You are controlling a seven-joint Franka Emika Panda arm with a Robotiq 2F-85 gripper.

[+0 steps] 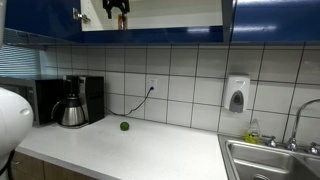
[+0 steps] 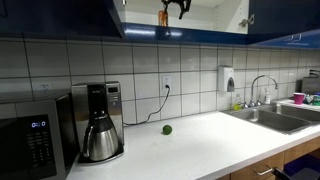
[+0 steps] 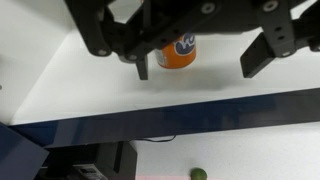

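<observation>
An orange can [image 3: 178, 54] with a blue-and-white mark stands on the shelf of the open upper cabinet, its upper part hidden behind my gripper in the wrist view. Spread wide apart, the fingers of my gripper have the can's visible part in the space between them, closer to the left one. Exterior view 2 shows the can [image 2: 163, 18] just beside the dark gripper [image 2: 182, 8], high up at the cabinet. In exterior view 1 the can [image 1: 122, 21] is small at the cabinet's lower edge.
Blue cabinet edging [image 1: 150, 36] runs beneath the shelf. Below, a coffee maker [image 2: 98, 120] and a microwave [image 2: 38, 135] occupy the left of the counter. A small green round object [image 2: 167, 129] lies near the wall; most of the white counter [image 1: 160, 145] is clear.
</observation>
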